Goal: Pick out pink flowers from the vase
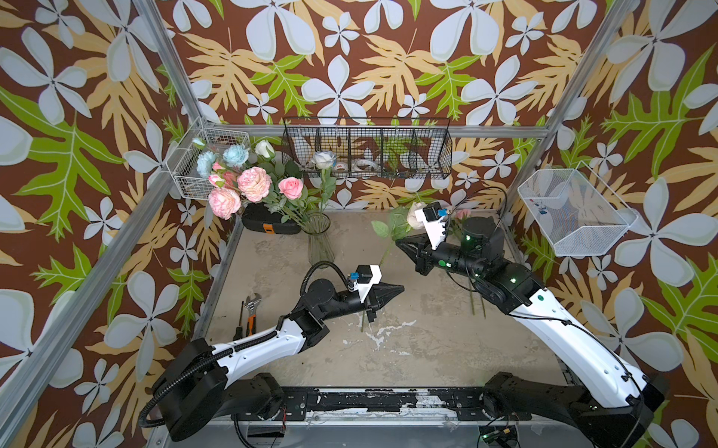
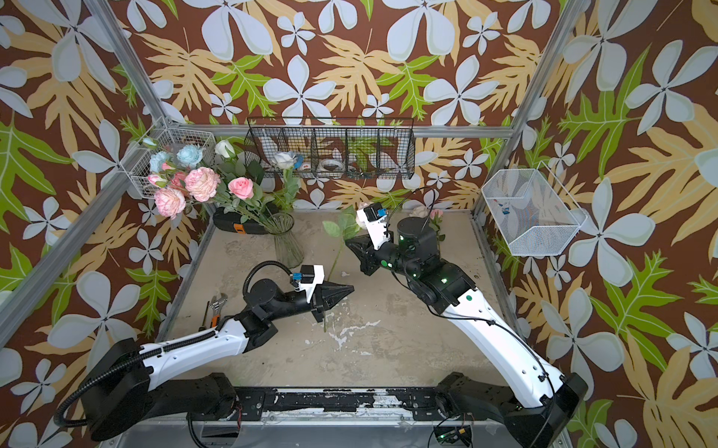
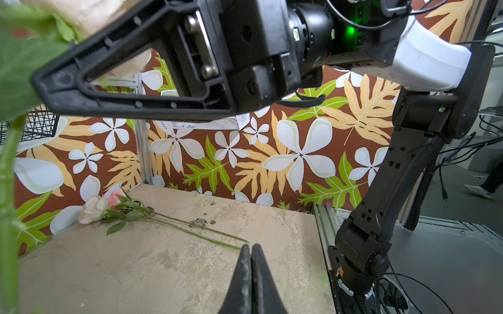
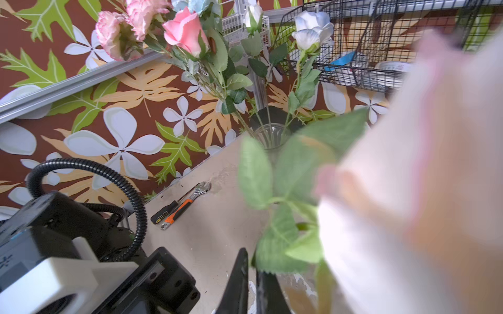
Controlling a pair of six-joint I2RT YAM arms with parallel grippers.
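The clear glass vase still holds pink flowers, a pink rose, blue flowers and white roses. Outside it, a pale pink-white rose is up off the table, its green stem slanting down. My right gripper is shut at this stem; the stem passes close by its tips, and I cannot tell whether it is pinched. My left gripper is shut, nothing showing between its fingers; the stem runs to one side of them. In the top views part of the stem passes behind it.
A pale rose and a pink rose lie at the table's right. A wrench and a screwdriver lie at left. Wire baskets hang behind. The front of the table is clear.
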